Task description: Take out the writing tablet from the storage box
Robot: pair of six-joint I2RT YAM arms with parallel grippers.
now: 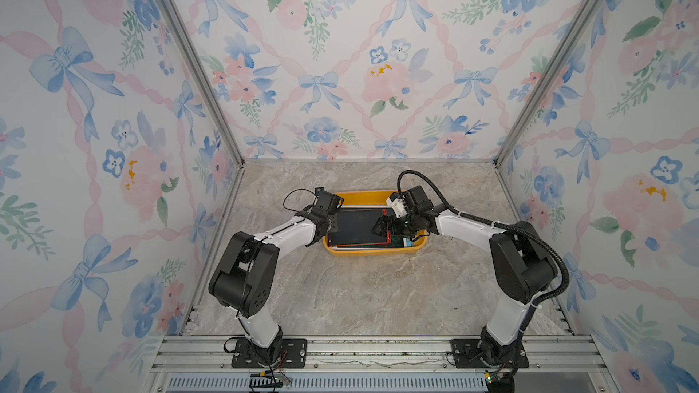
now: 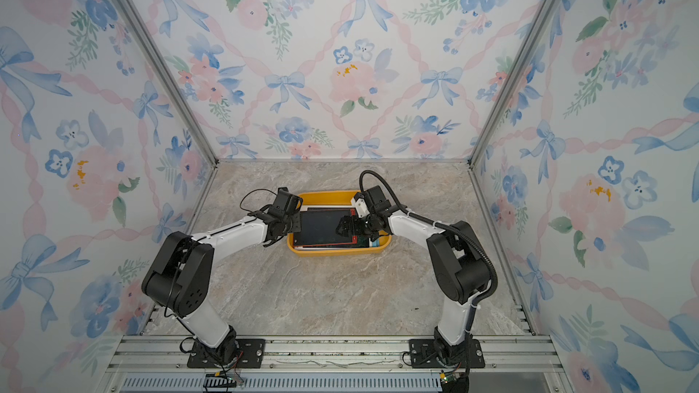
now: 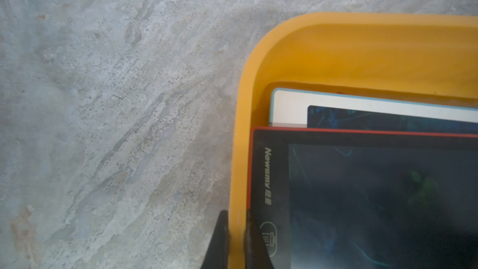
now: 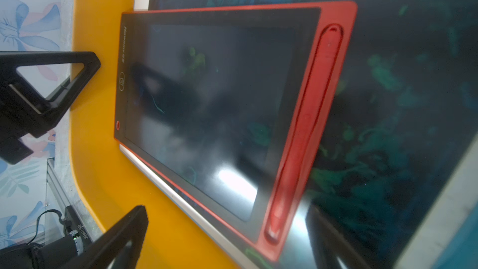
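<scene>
A yellow storage box (image 1: 358, 197) holds a red-framed, dark-screened writing tablet (image 4: 214, 119), which lies on top of a larger white-framed tablet (image 3: 291, 107). In the left wrist view the red-framed tablet's end is right beside the box's left wall. My left gripper is shut on that wall's rim (image 3: 240, 169), one finger on either side. My right gripper stands open above the red-framed tablet's right part, its fingers (image 4: 127, 234) spread wide with nothing held between them. In the top views the right gripper partly covers the red end with the stylus.
Bare marbled table (image 1: 378, 291) surrounds the box, with wide room in front. Blue edging (image 4: 458, 239) shows at the right side in the right wrist view. Floral walls close off the back and sides.
</scene>
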